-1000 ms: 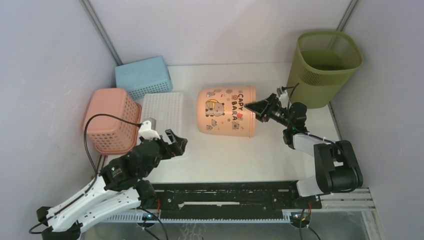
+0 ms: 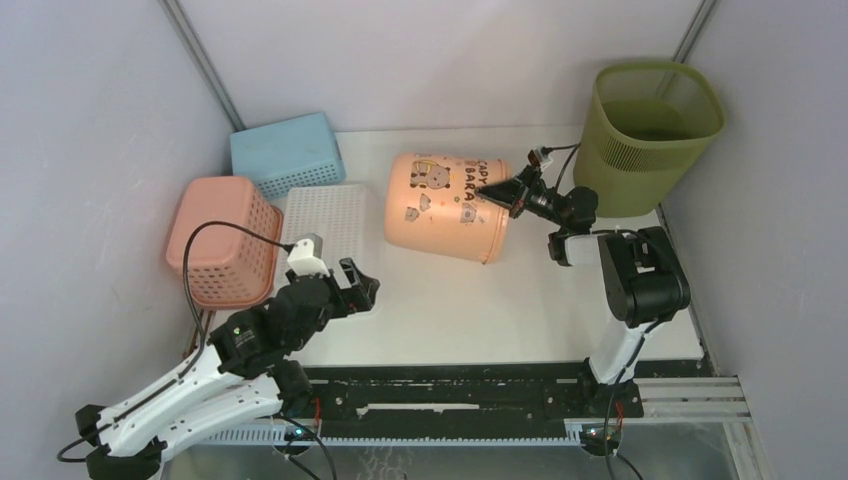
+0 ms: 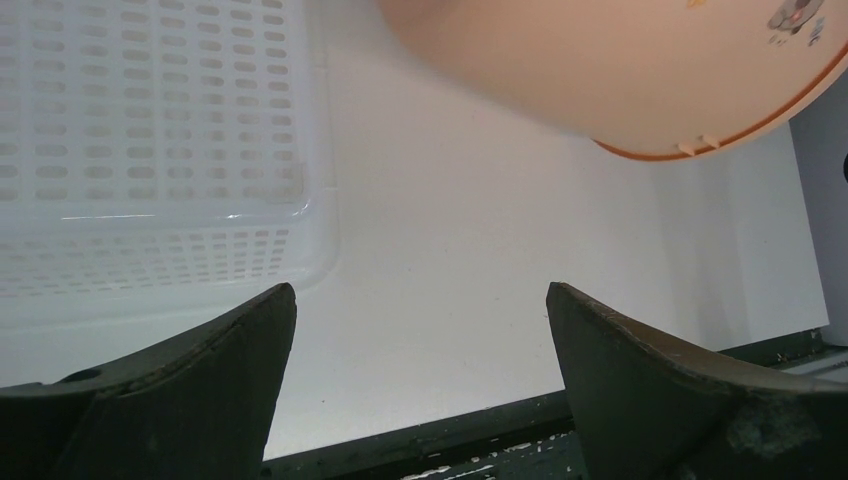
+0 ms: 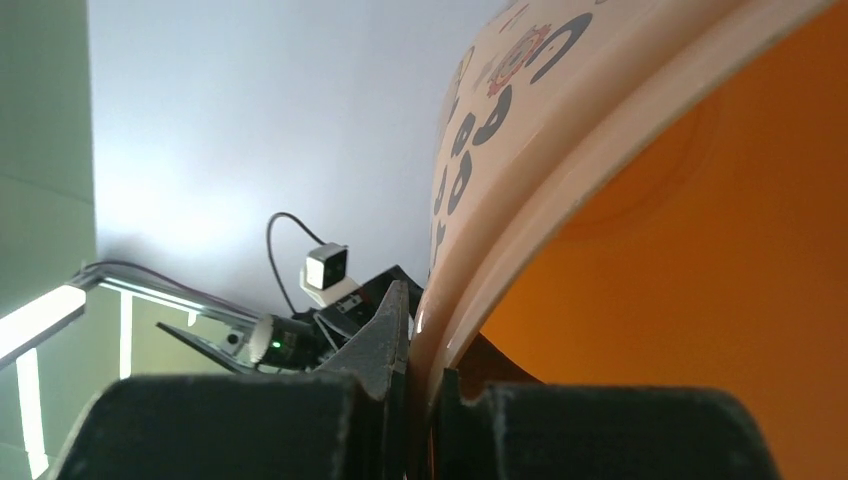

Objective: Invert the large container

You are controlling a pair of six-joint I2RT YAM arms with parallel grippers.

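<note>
The large orange container [image 2: 440,225], printed with bears and "CAPYBARA", is on its side, tilted, in the middle of the table. Its open rim faces right and its base left. My right gripper [image 2: 480,192] is shut on that rim; in the right wrist view the rim [image 4: 520,235] runs down between the fingers, with the orange inside [image 4: 680,260] to the right. In front of the white basket, my left gripper [image 2: 362,280] stands open and apart from the container. The left wrist view shows only bare table between its fingers, with the container [image 3: 580,70] above.
A white basket [image 2: 318,215] lies just left of the container. A pink basket [image 2: 222,240] and a blue basket [image 2: 288,152] stand further left. A tall green bin [image 2: 640,140] is behind the right arm. The table's front middle is clear.
My right gripper has moved slightly left, and its forearm has swung inward. The held container has rolled and tilted, its rim end shifting a little left and its base swinging toward the back. The left arm has hardly moved.
</note>
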